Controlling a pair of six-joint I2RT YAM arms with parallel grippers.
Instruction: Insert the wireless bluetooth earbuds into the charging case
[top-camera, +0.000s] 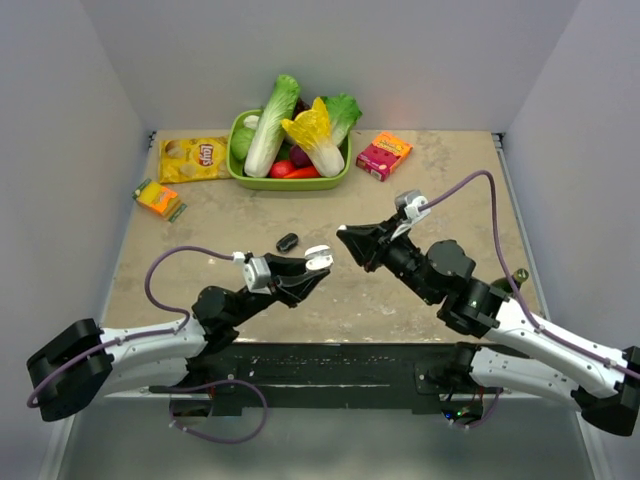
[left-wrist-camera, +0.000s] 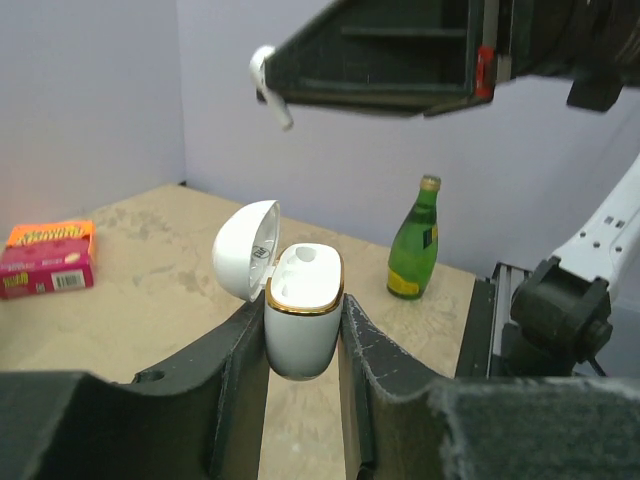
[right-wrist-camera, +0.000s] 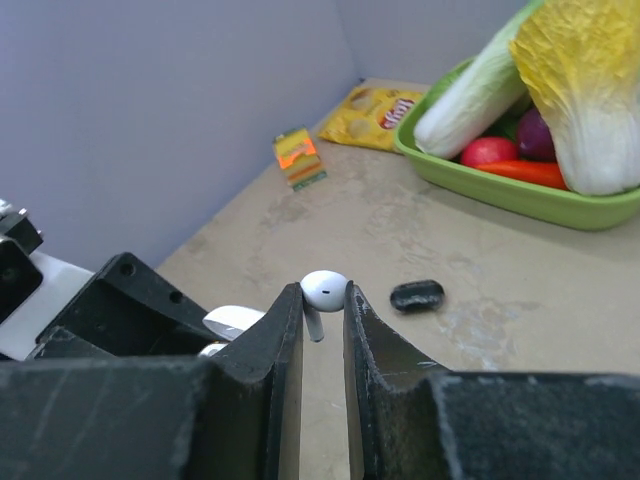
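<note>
The white charging case (left-wrist-camera: 302, 310) has its lid (left-wrist-camera: 246, 248) swung open, and my left gripper is shut on its body. From above, the case (top-camera: 319, 258) shows at the tips of the left gripper (top-camera: 308, 268), clear of the table. My right gripper is shut on a white earbud (right-wrist-camera: 324, 291), whose stem slants down between the fingers. In the left wrist view the same earbud (left-wrist-camera: 268, 80) sticks out of the right gripper's tip, above and apart from the case. Whether a second earbud sits in the case cannot be made out.
A small black object (top-camera: 287, 242) lies on the table beyond the left gripper. Behind stand a green vegetable basket (top-camera: 292, 183), a chip bag (top-camera: 193, 159) and a pink-orange box (top-camera: 384, 155). A green bottle (left-wrist-camera: 415, 240) stands at the right edge. Mid-table is mostly clear.
</note>
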